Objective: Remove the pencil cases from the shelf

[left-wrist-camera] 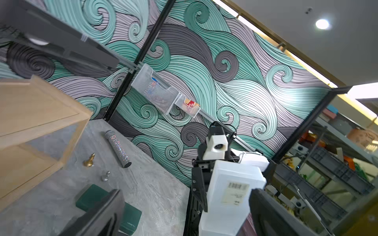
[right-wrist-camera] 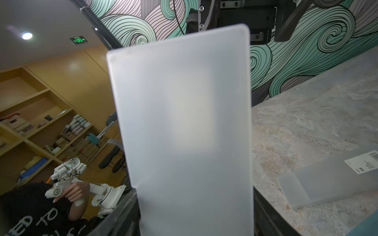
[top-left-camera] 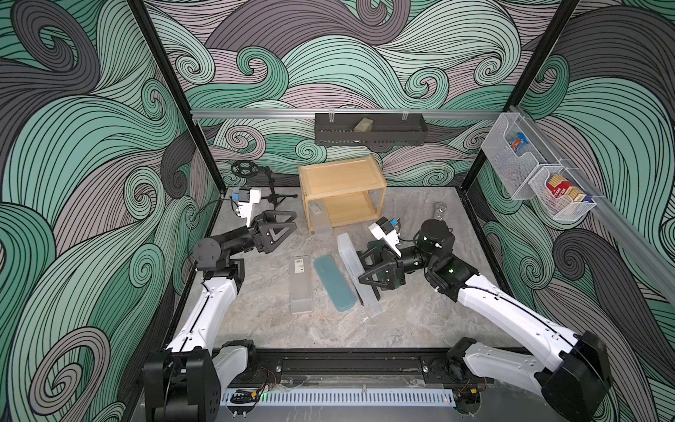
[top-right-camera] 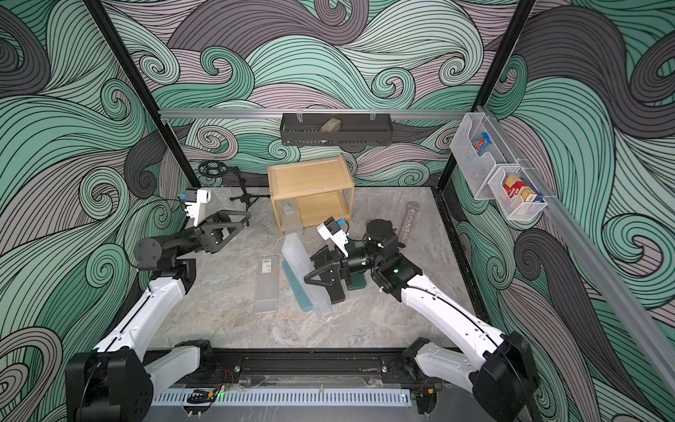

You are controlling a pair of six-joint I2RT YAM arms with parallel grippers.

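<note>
My right gripper (top-left-camera: 365,270) is shut on a translucent white pencil case (top-left-camera: 346,251). The case is raised above the table and tilted, and it fills the middle of the right wrist view. Several cases lie below: a clear grey one with a label (top-left-camera: 301,288), a blue one (top-left-camera: 330,277), a black one (top-right-camera: 338,292) and a dark green one (left-wrist-camera: 96,198); the arm partly covers the last two. Another translucent case (top-left-camera: 320,218) lies at the left of the wooden shelf's (top-left-camera: 342,177) lower level. Left of the shelf, my left gripper (top-left-camera: 287,232) stands open and empty.
A glitter tube (left-wrist-camera: 118,148) and two small metal pieces, one a brass piece (left-wrist-camera: 89,160), are on the table right of the shelf. A black stand (top-left-camera: 269,184) is behind the left gripper. Bare table shows at front left and right.
</note>
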